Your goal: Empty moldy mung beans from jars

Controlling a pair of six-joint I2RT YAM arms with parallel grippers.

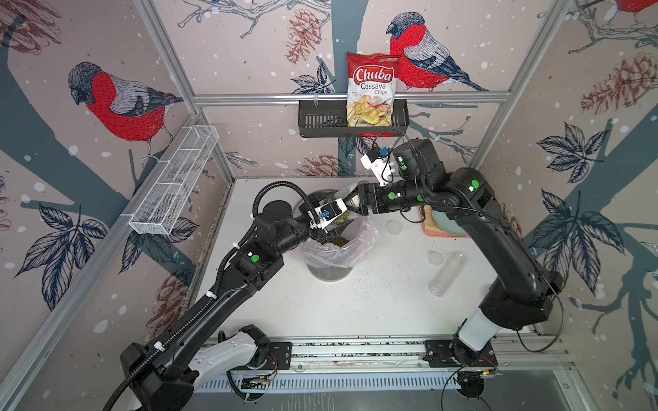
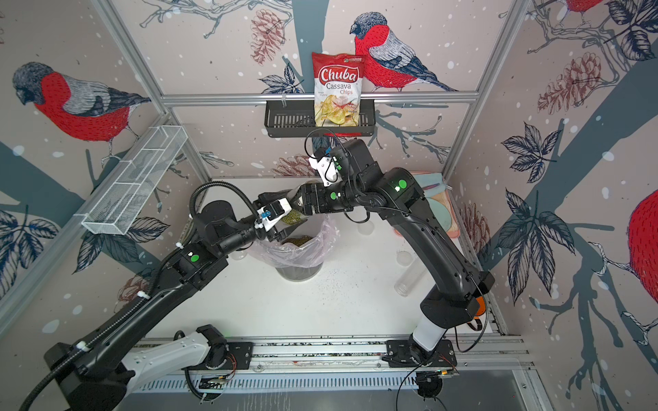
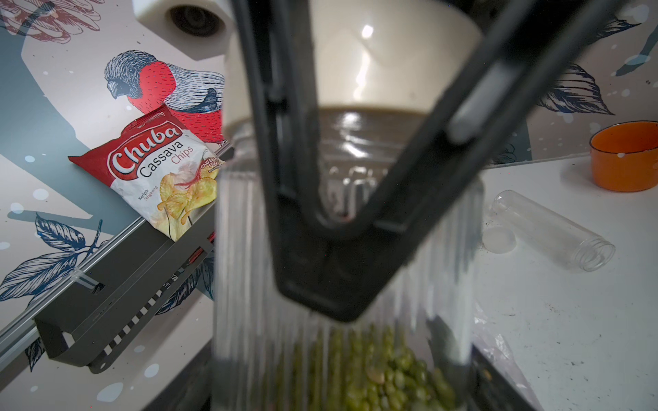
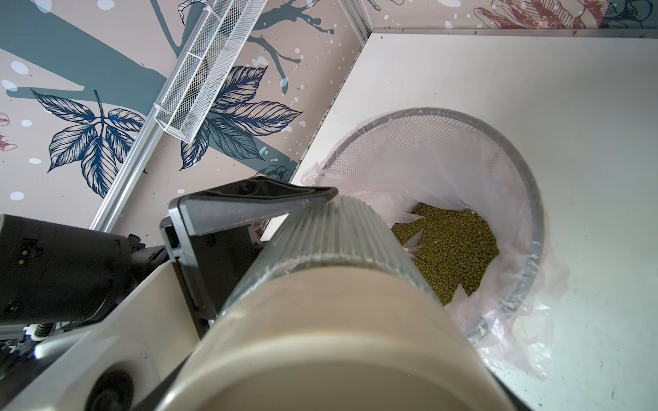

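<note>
A ribbed clear jar [image 3: 246,274] with a cream lid [image 3: 370,48] and green mung beans [image 3: 384,376] in its lower part is held between my two grippers above a bagged mesh bin [image 4: 521,178], which has a mass of beans [image 4: 452,246] inside. My left gripper [image 1: 336,222] is round the jar's body from the lower left. My right gripper [image 1: 363,198] is at the lidded end, with a finger across the jar in the left wrist view. How firmly each finger grips is unclear.
An empty clear jar [image 1: 447,272] lies on the right of the table, near loose lids [image 1: 435,257]. A board with a plate [image 1: 445,222] is at back right, an orange pot [image 3: 623,157] on the right. A chips bag [image 1: 370,89] stands on the rear shelf. The front middle is clear.
</note>
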